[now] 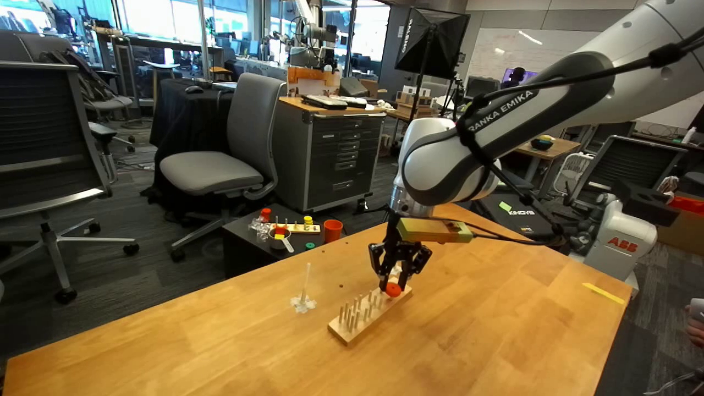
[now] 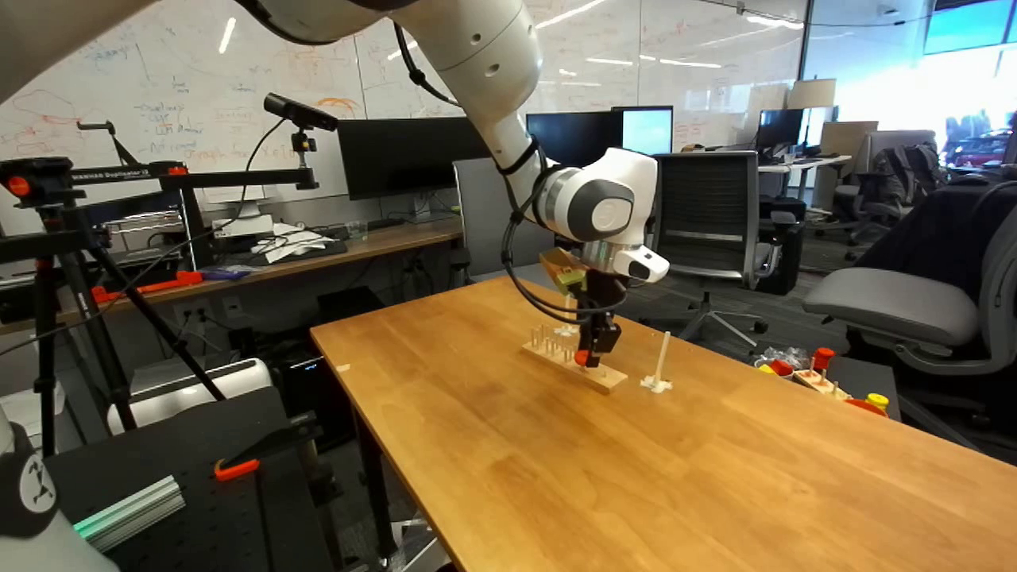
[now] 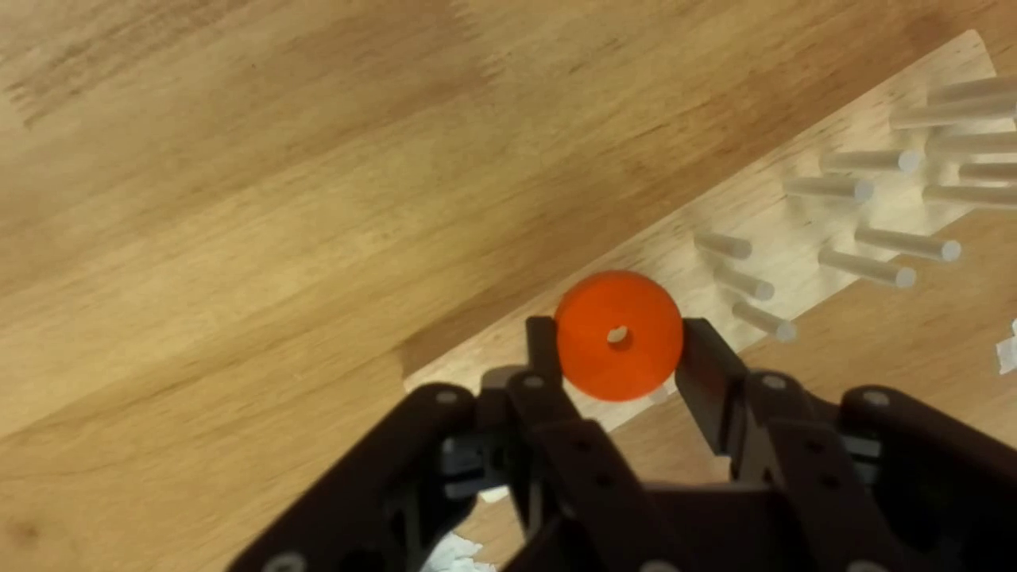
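A round orange-red disc (image 3: 605,367) with a hole in its middle is pinched between the two black fingers of my gripper. Under it lies a long wooden peg board (image 3: 782,219), with several upright pegs grouped toward one end. In exterior view 1 the red disc (image 1: 393,290) is over the end of the peg board (image 1: 350,335) away from the dense pegs. Exterior view 2 has the gripper (image 2: 588,358) low over the board too. Whether the disc's hole sits around a peg, I cannot tell; the disc covers that part of the board.
A lone thin post (image 1: 307,280) stands taped to the table left of the board, with a second white taped patch behind the gripper. On a dark side table are an orange cup (image 1: 333,230) and another peg board (image 1: 297,228). The near tabletop (image 1: 231,350) is clear.
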